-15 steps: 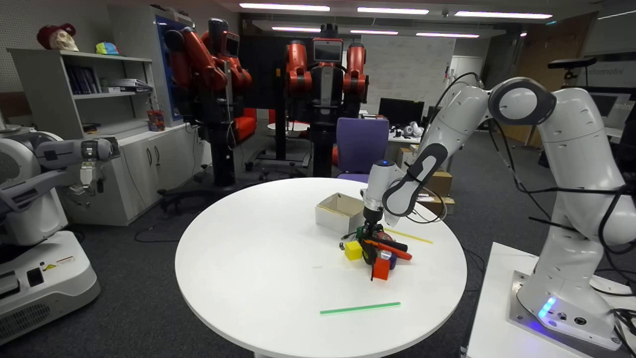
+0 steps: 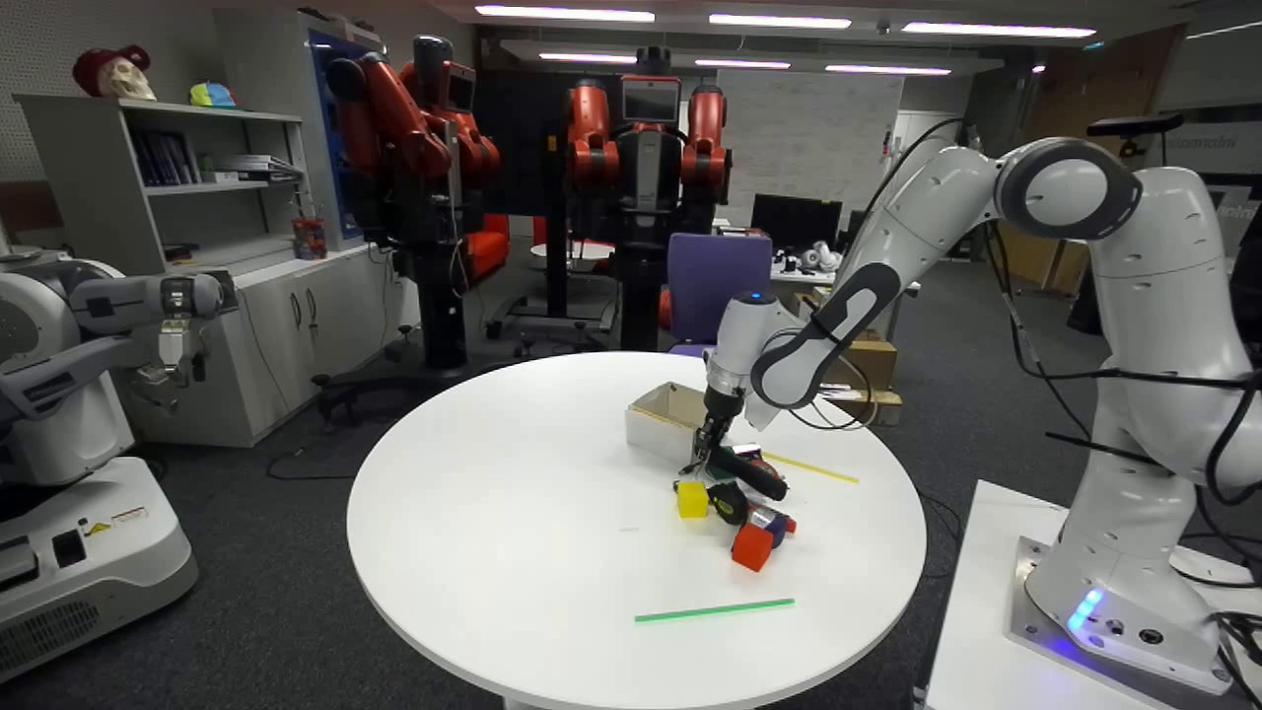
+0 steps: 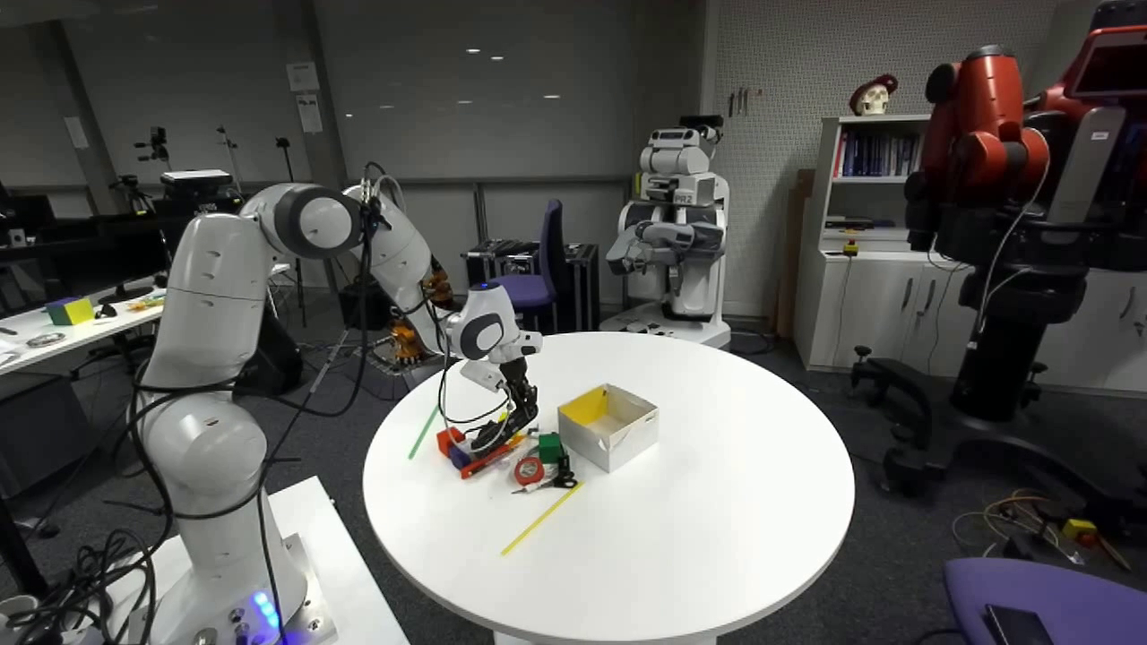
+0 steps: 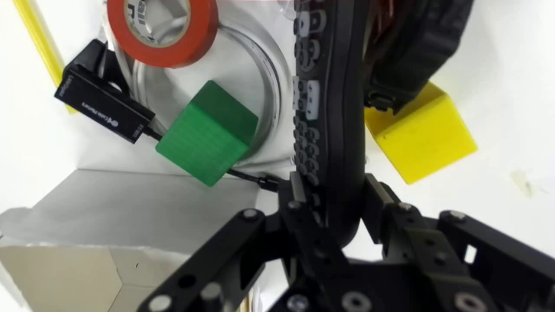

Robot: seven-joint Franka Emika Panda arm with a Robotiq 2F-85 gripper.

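Observation:
A long black remote control (image 4: 338, 119) with grey buttons is gripped near one end. My gripper is shut on it, a finger on each side. In exterior view 1 the remote (image 2: 750, 475) slants over the pile of objects, its free end toward the right. An open white box (image 3: 609, 430) stands close by the gripper; its grey side wall shows at the lower left of the wrist view. Parts of the pile lie hidden behind the remote.
Around the remote lie a green block (image 4: 208, 132), a yellow block (image 4: 424, 135), red tape (image 4: 200, 36), a black-and-yellow tape measure (image 2: 728, 504) and a red cube (image 2: 752, 545). A yellow stick (image 3: 543, 518) and a green stick (image 2: 715, 610) lie apart. The table's left side is clear.
My gripper has risen and shifted left toward the box, carrying the remote. The orange-red tool still lies visible across the pile. The yellow block and red cube have shifted slightly.

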